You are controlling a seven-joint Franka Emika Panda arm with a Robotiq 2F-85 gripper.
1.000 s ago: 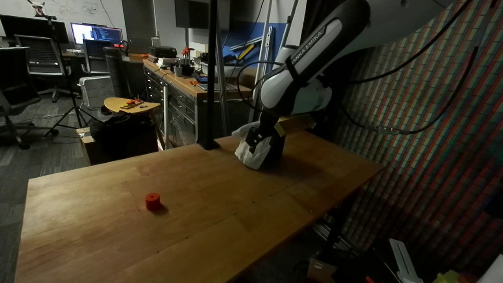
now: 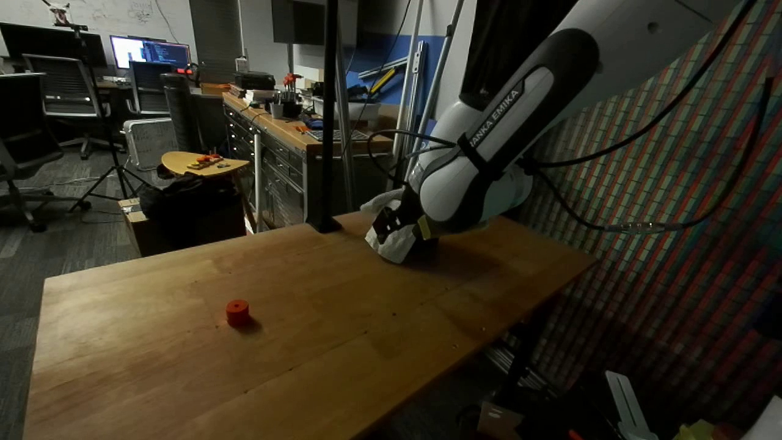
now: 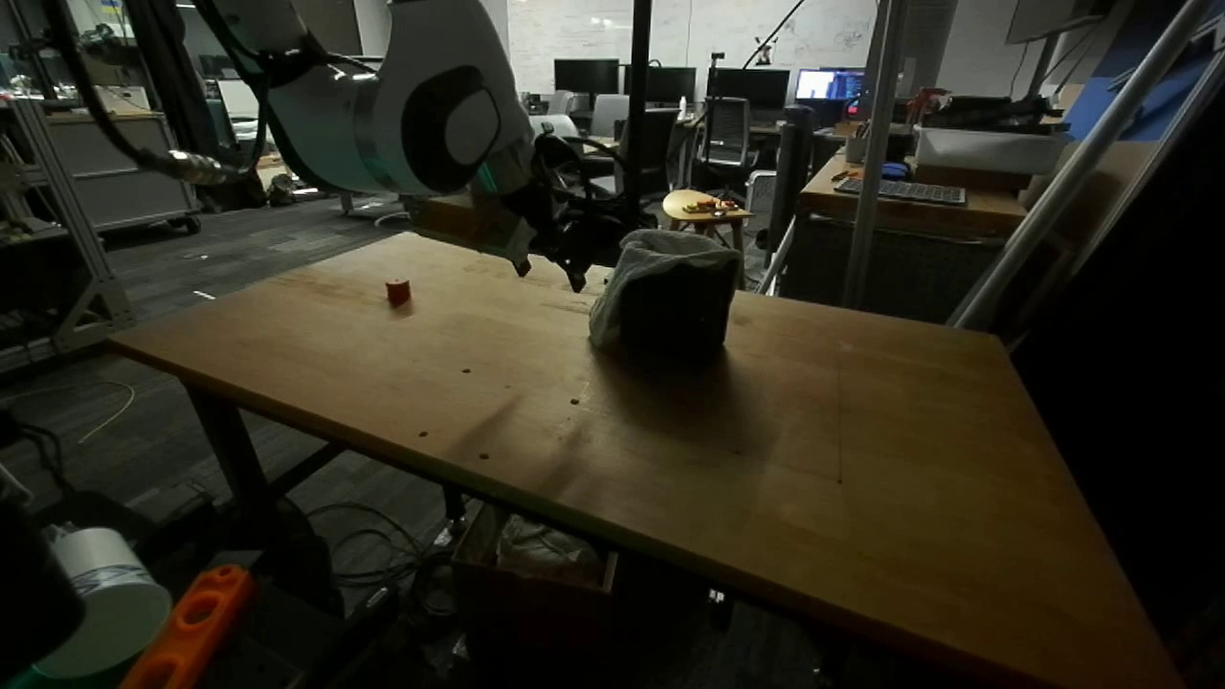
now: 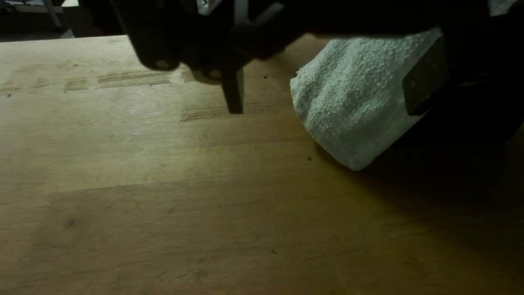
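Note:
A pale, rough-textured cloth (image 3: pixel 626 281) drapes over one side of a dark box-like object (image 3: pixel 679 310) standing on the wooden table. Beside it, above the tabletop, my gripper (image 3: pixel 550 276) is open with its fingertips spread. In the wrist view, the cloth (image 4: pixel 353 103) shows partly in the space between the fingers, and the right fingertip (image 4: pixel 425 78) overlaps it. Whether they touch, I cannot tell. The left fingertip (image 4: pixel 234 93) appears over bare wood. A small red cylinder (image 2: pixel 237 313) sits apart on the table, well away from the gripper.
Much of the wooden tabletop (image 2: pixel 308 293) is clear. A black upright post (image 2: pixel 327 124) rises at the table's far edge, near the cloth. Behind stands a cluttered workbench (image 2: pixel 271 128).
The arm has lowered and shifted right in exterior view 1, and its hand now hangs lower in front of the cloth and dark object. The red cylinder and the cloth have not visibly moved.

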